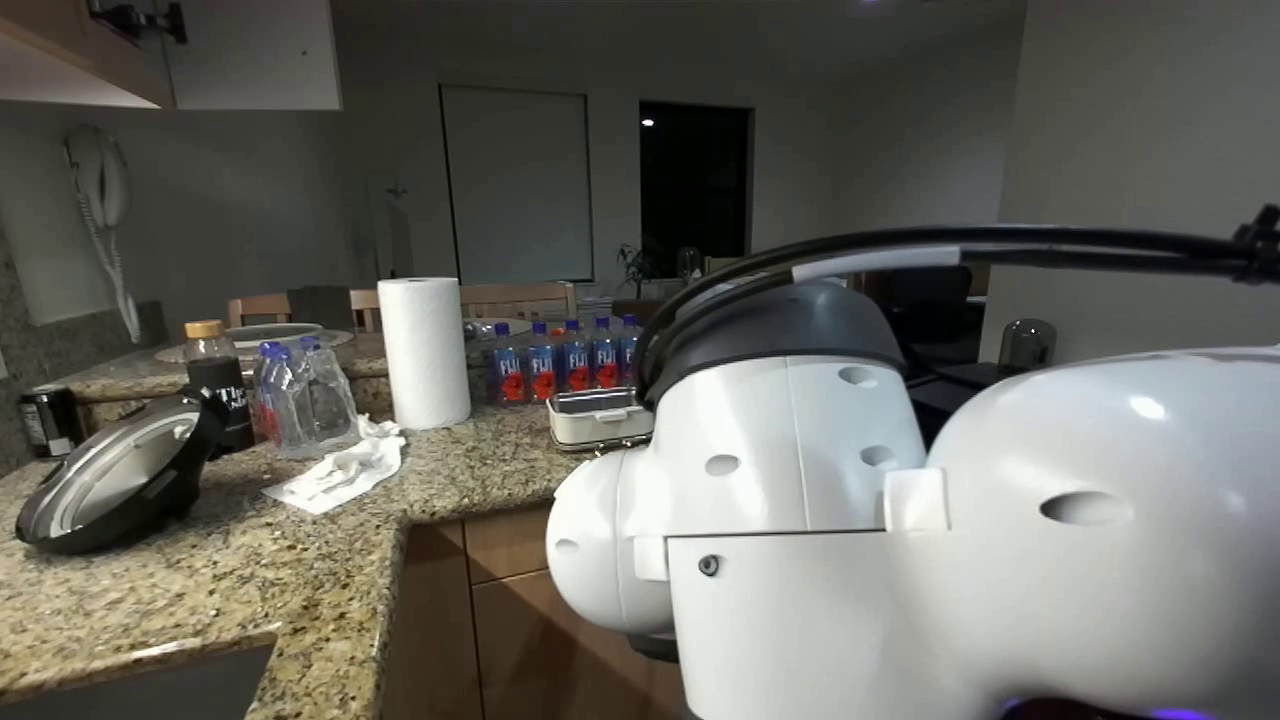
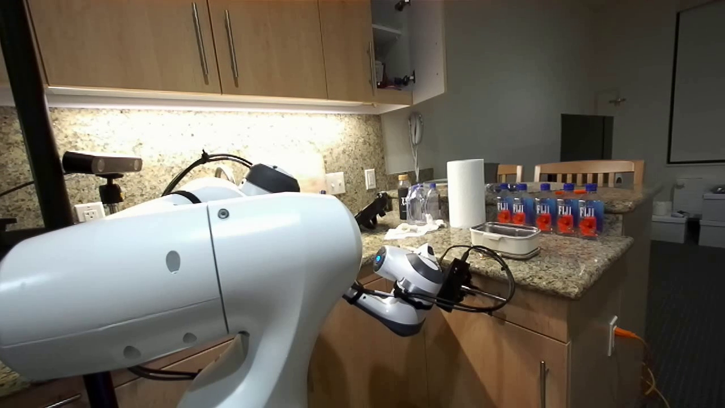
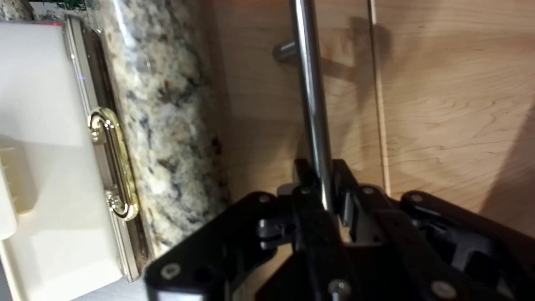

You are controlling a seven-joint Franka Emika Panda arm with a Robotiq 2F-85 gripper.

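A round metal drawer handle (image 3: 312, 90) runs down the middle of the wrist view, and my gripper is shut on it, one black finger on either side of the bar. Behind the handle, the wooden drawer front (image 3: 261, 110) sits below the counter edge, with a narrow seam separating it from the panel underneath. In exterior view 2 the gripper (image 2: 469, 292) reaches the handle (image 2: 486, 294) just under the countertop; cables partly cover the fingers there. The arm hides the gripper in exterior view 1.
Close to the granite edge (image 3: 160, 120) stands a white metal-latched container (image 2: 506, 238). Several Fiji bottles (image 2: 544, 211), a paper towel roll (image 2: 465, 194) and a crumpled tissue (image 1: 342, 472) occupy the counter. A tilted black lid (image 1: 120, 474) lies farther left.
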